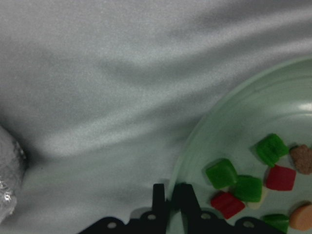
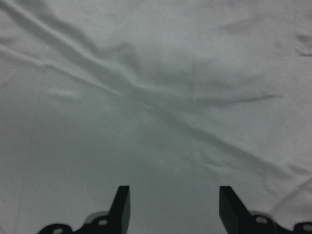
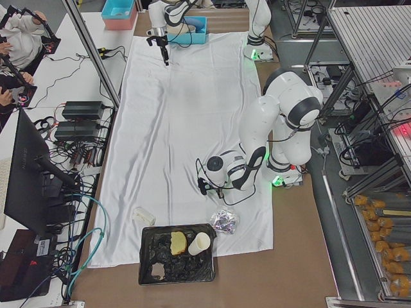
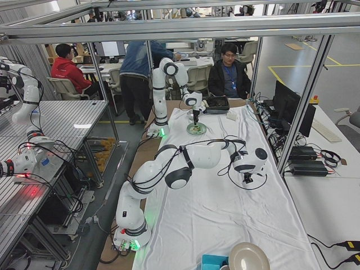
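Observation:
A green plate (image 4: 197,129) holding green, red, brown and pale pieces (image 1: 280,178) lies on the white cloth. My left gripper is at the plate's rim, its fingers close together with the rim between them; in the camera left view the arm largely hides the plate. My right gripper (image 4: 248,179) hangs over bare cloth at the other end of the table, open with nothing between its fingers.
A black tray (image 3: 154,250) with a cup and yellow piece, a pale item (image 3: 141,217) and a crinkled silver bundle (image 3: 225,221) are near the left arm. A blue bin (image 3: 196,37) and beige plate (image 4: 249,260) are at the right arm's end. The cloth's middle is clear.

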